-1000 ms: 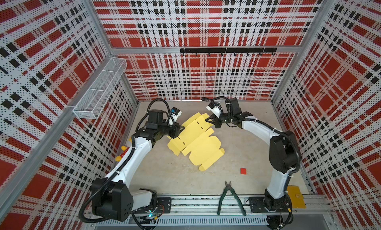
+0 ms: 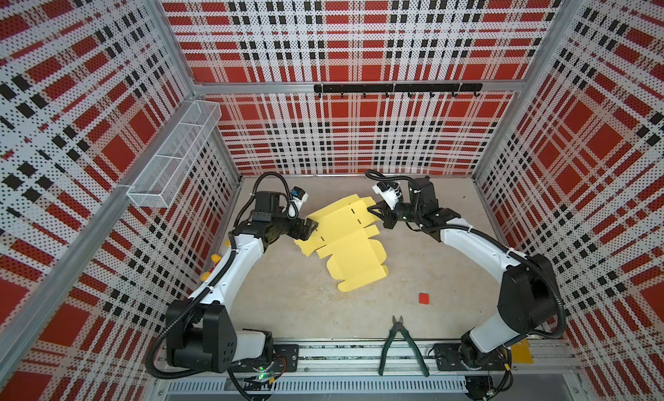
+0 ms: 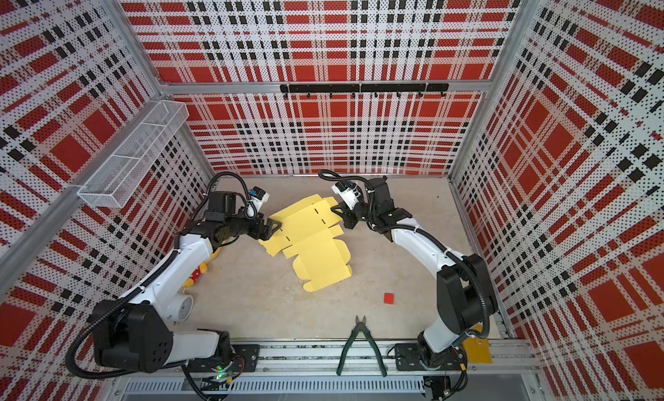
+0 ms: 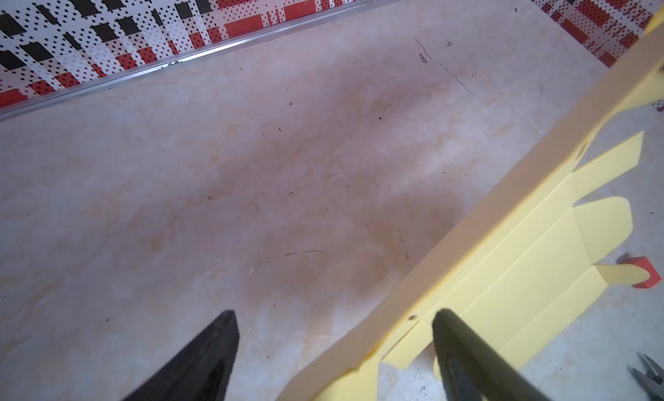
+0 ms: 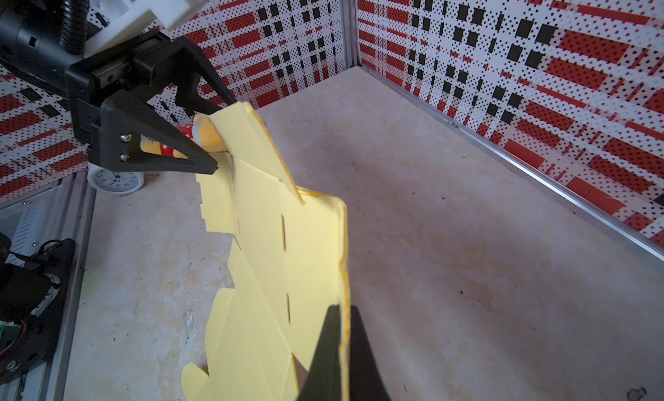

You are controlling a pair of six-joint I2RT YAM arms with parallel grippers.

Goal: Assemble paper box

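Observation:
A yellow paper box blank (image 2: 342, 224), partly folded, is tilted up between my two arms, its lower panel (image 2: 359, 264) hanging toward the front of the table. At its right end my right gripper is shut, with the thin edge of a yellow panel (image 5: 314, 255) between its fingers. My left gripper is open at the opposite end. In the left wrist view the blank's long edge wall (image 4: 484, 214) runs through the gap between its fingers; the right wrist view shows that end between the open left fingers.
A red block (image 2: 424, 298) lies at the front right. Green-handled pliers (image 2: 399, 345) rest across the front edge. A toy (image 3: 197, 273) and a white clock (image 3: 181, 307) are on the left side. The right half of the table is mostly bare.
The right gripper has moved right with the blank's right end, turning the blank to a shallower slant. The lower panel has swung round too. The left gripper shifted slightly left.

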